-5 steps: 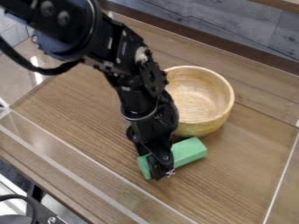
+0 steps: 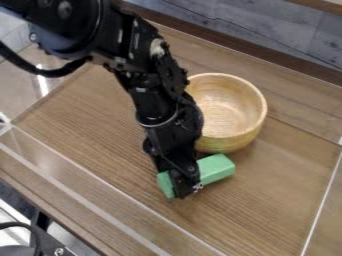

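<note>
My gripper [image 2: 179,179] reaches down from the upper left, shut on a green rectangular block [image 2: 214,171] that rests low on the wooden table. The block shows on both sides of the dark fingers, which hide part of it. A round tan wooden bowl [image 2: 238,110] stands just behind the block, partly hidden by the arm.
The wooden table [image 2: 281,200] is clear at the right and at the left. A grey wall [image 2: 254,35] runs along the back. A dark cable loops at the lower left corner.
The arm has shifted slightly over the last second, its wrist a little higher in the picture. The green block and the bowl look nearly unmoved.
</note>
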